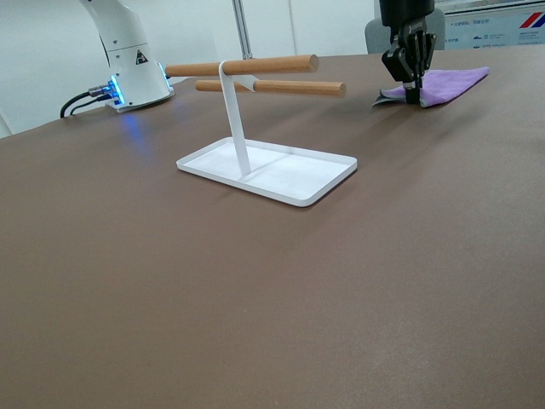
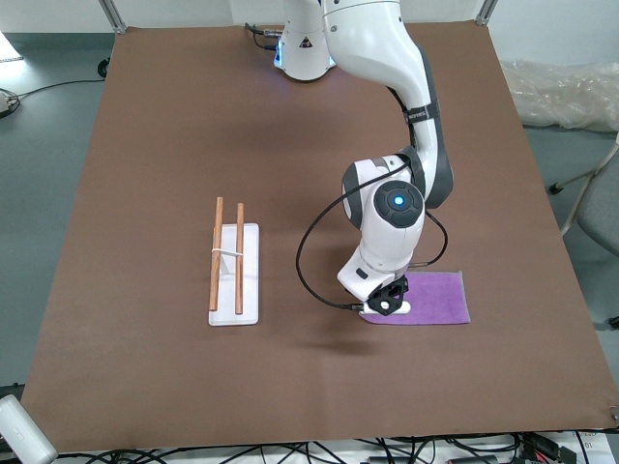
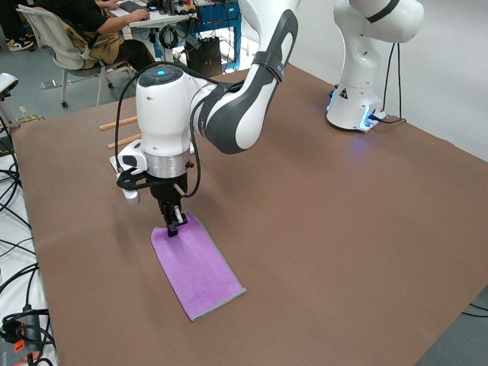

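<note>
A purple cloth [image 2: 437,300] lies on the brown table [image 2: 290,377] under the arm's wrist. In the top view the black gripper [image 1: 412,89] is lowered onto the cloth [image 1: 456,81], whose edges are raised off the table there. In the right view the gripper [image 3: 174,229] sits at the cloth's [image 3: 197,271] far end; whether its fingers are closed on it cannot be told. A white rack [image 2: 248,309] with two wooden bars stands left of the arm.
The arm's base [image 2: 300,58] is at the back of the table. Cables run along the front edge. The table's middle and near area are mostly clear.
</note>
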